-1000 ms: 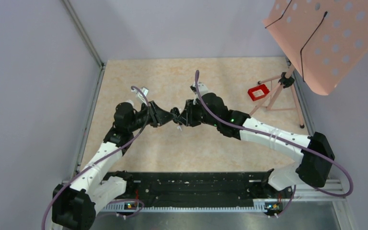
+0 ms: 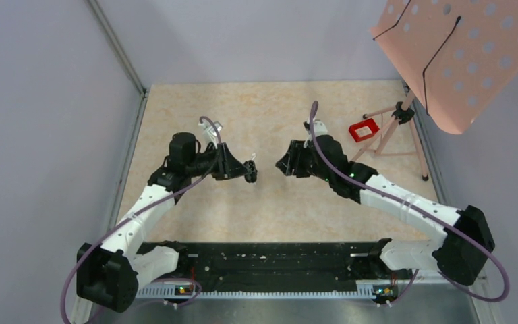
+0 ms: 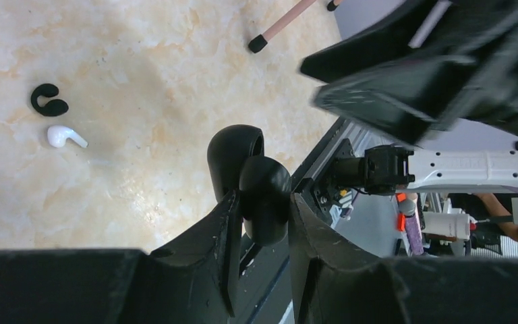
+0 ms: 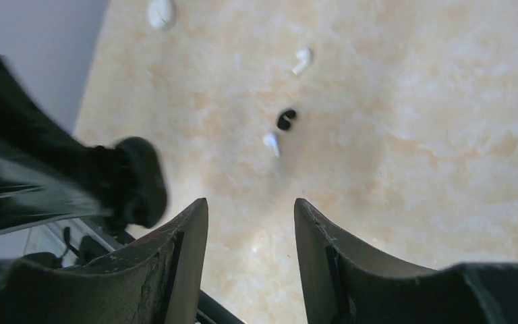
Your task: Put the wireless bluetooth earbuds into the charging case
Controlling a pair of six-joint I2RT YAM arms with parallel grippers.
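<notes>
The black charging case is in my left gripper, which is shut on it. In the left wrist view the case stands with its lid raised; its inside is hard to see. My right gripper is open and empty, a short way right of the case. Below on the table lie white earbuds and a small curved black piece.
A red box and a pink tripod stand at the back right. The tan table has clear room in front of the grippers, up to its dark front edge.
My right gripper has pulled away rightward from the case. My left gripper, holding the case, has shifted slightly right and down in the top view.
</notes>
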